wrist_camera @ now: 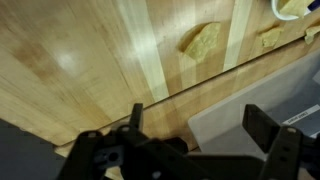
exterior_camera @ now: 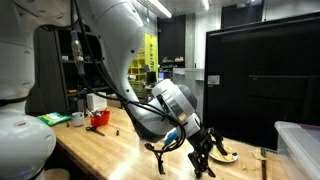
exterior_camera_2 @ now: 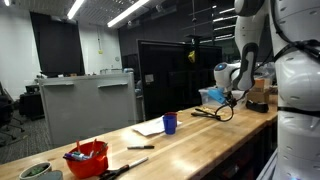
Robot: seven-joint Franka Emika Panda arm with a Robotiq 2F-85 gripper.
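My gripper is open, its two dark fingers spread wide with nothing between them. A tan, chip-like piece [wrist_camera: 202, 40] lies on the wooden table beyond the fingertips in the wrist view, clear of both. Smaller yellowish pieces [wrist_camera: 270, 37] lie to its right, near a white dish [wrist_camera: 292, 9] cut off by the top edge. In exterior view 1 the gripper [exterior_camera: 208, 157] hangs low over the right part of the table, in front of the dish with yellow contents.
A pale bin [exterior_camera: 303, 150] stands at the right; its wall [wrist_camera: 225, 120] lies close beside the gripper in the wrist view. Farther off are a blue cup [exterior_camera_2: 169, 124] and a red basket [exterior_camera_2: 87, 162] with things in it. Wooden table [exterior_camera_2: 220, 143] between them and the gripper is mostly clear.
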